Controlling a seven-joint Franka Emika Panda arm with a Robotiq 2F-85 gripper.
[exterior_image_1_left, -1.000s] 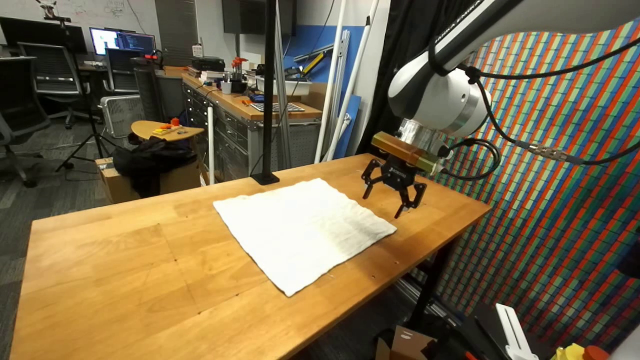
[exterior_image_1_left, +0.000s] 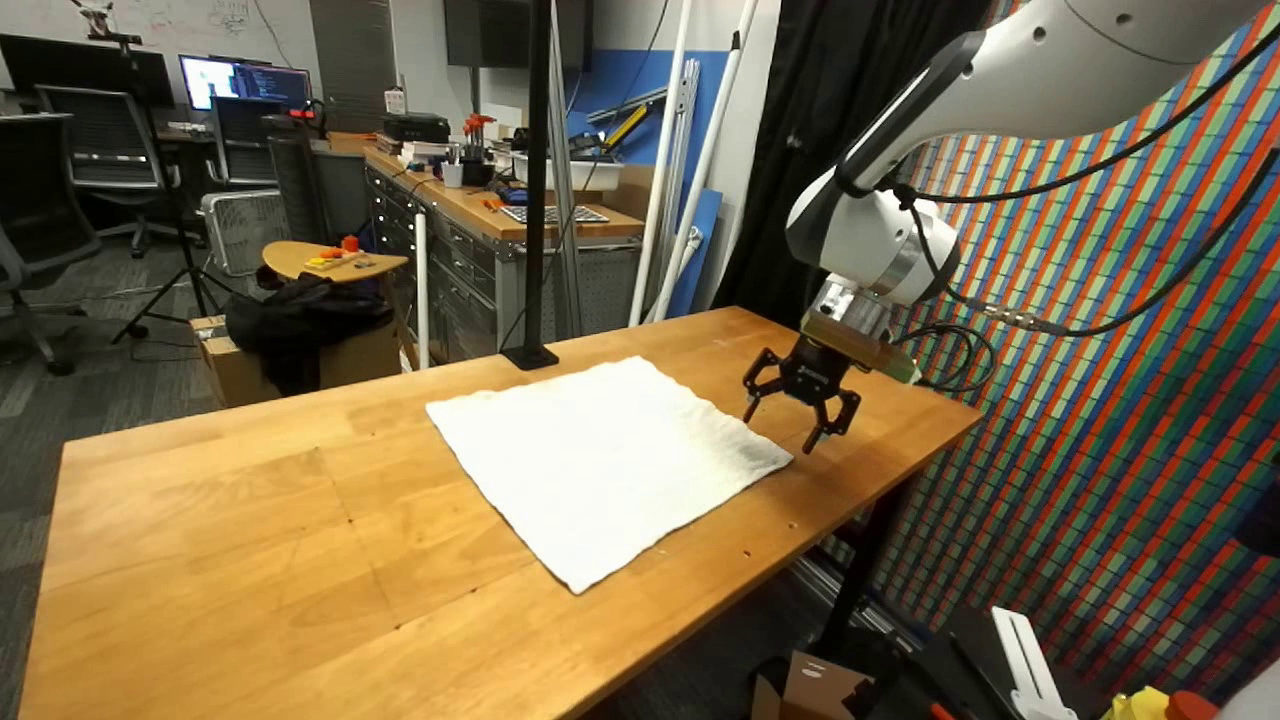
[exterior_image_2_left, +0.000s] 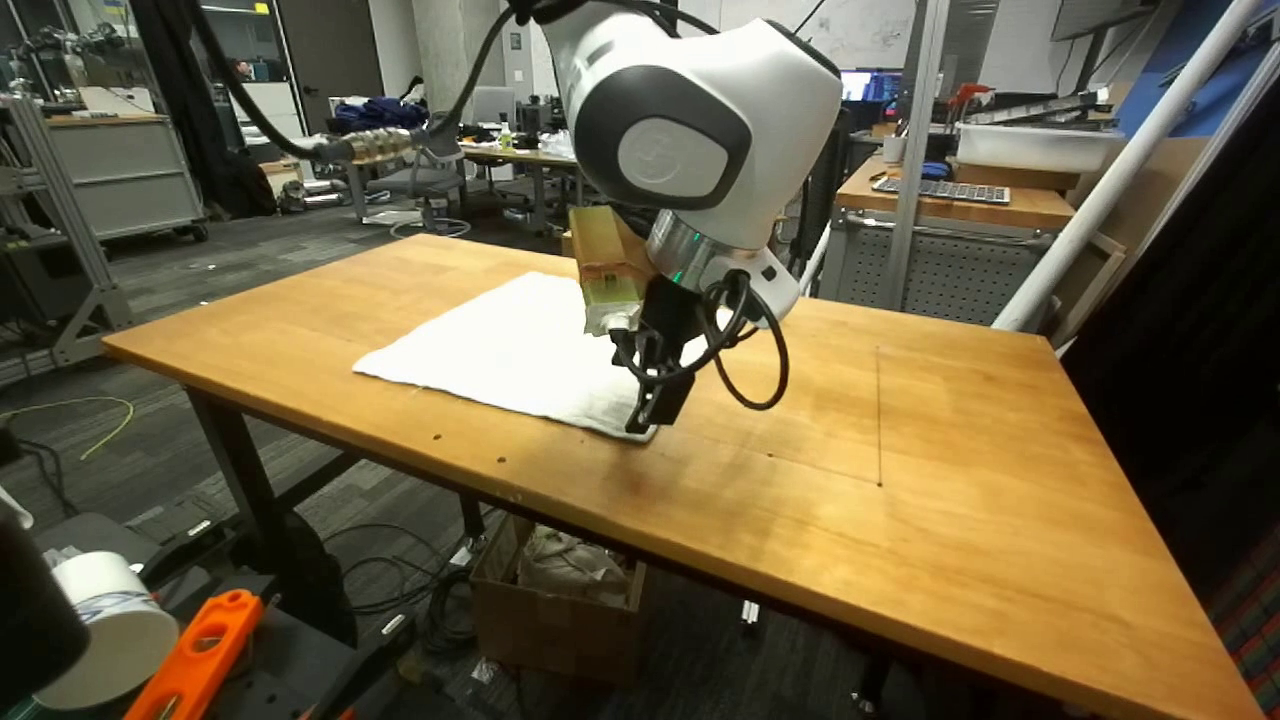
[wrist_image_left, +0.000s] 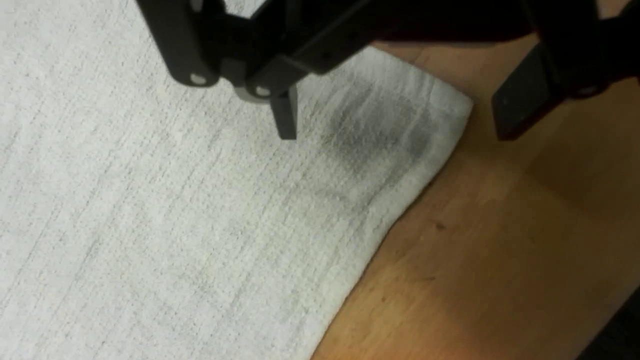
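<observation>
A white cloth (exterior_image_1_left: 600, 462) lies spread nearly flat on the wooden table. My gripper (exterior_image_1_left: 780, 432) stands open above the cloth's corner closest to the arm, with nothing between its fingers. In the wrist view that cloth corner (wrist_image_left: 444, 105) shows between the fingertips, slightly creased. One finger (wrist_image_left: 285, 114) is over the cloth; the other finger (wrist_image_left: 522, 99) is over bare wood past the corner. Exterior view 2 shows the cloth (exterior_image_2_left: 504, 348) partly hidden behind the arm, and the gripper low by its edge. Whether the fingertips touch anything cannot be told.
The table (exterior_image_1_left: 240, 540) is otherwise bare, with wide free room to the left of the cloth. A black post (exterior_image_1_left: 534, 240) rises from the far table edge. A cable loop (exterior_image_2_left: 756, 360) hangs beside the gripper.
The gripper has come lower and slightly right in exterior view 1, and the wrist has turned and tilted. It has stayed open. The cloth lies as before.
</observation>
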